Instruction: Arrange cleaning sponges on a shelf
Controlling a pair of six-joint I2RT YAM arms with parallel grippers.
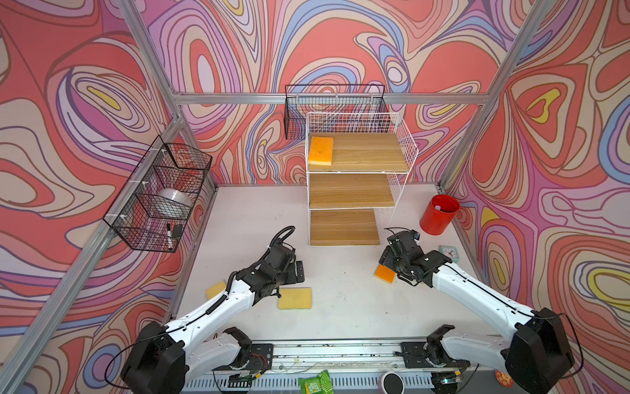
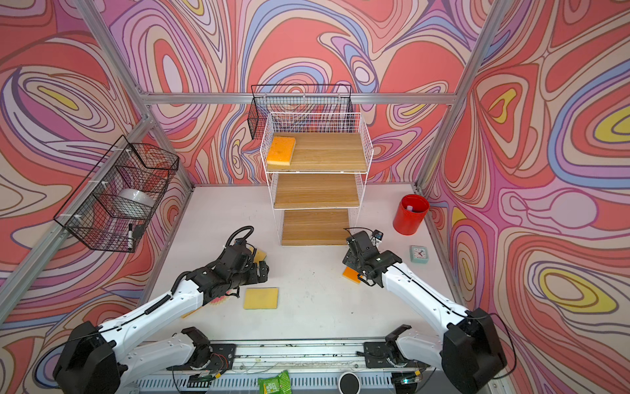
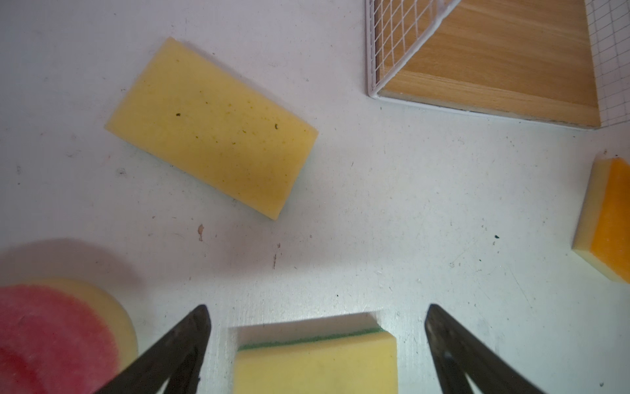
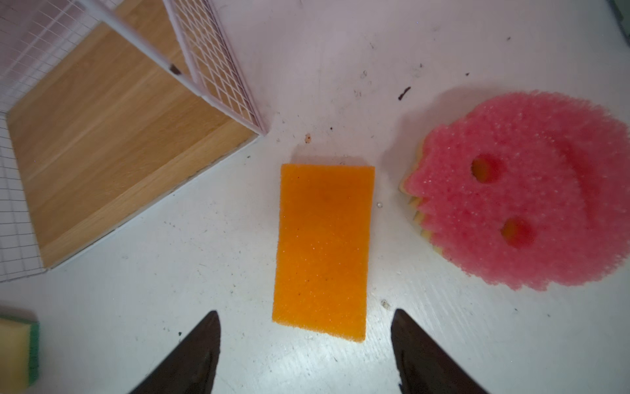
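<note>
An orange sponge (image 1: 321, 151) lies on the left of the top shelf (image 1: 361, 151). My right gripper is open above an orange sponge (image 4: 321, 249) on the table, beside a round pink sponge (image 4: 518, 184). My left gripper hangs open over yellow sponges: one (image 3: 315, 367) below it, another (image 3: 210, 124) farther back, with a round pink sponge (image 3: 52, 328) to its left. Nothing is between either pair of fingers in the air.
A red bucket (image 1: 438, 216) and a small clock (image 2: 418, 254) stand at the right. Black wire baskets hang on the left and back frames. A yellow sponge lies at the table front, just left of centre.
</note>
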